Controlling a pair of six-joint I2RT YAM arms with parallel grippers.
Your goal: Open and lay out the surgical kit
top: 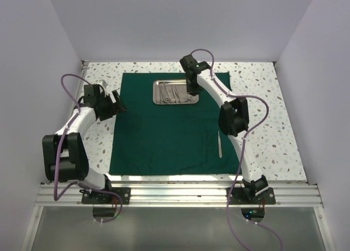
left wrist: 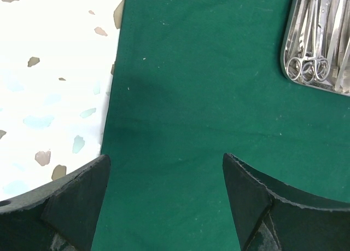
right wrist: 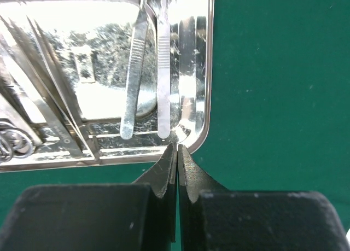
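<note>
The steel instrument tray [top: 164, 102] lies at the back of the green cloth [top: 164, 136], holding scissors [left wrist: 309, 65], forceps and handles. My right gripper is shut at the tray's front right corner, nothing showing between its fingers, just below two flat handles [right wrist: 163, 87]. My left gripper is open over the cloth's left edge, left of the tray, with nothing between its fingers. A single long silver instrument [top: 220, 144] lies alone on the right part of the cloth.
The speckled white table [top: 265, 130] shows on both sides of the cloth. The middle and front of the cloth are clear, apart from that lone instrument at the right.
</note>
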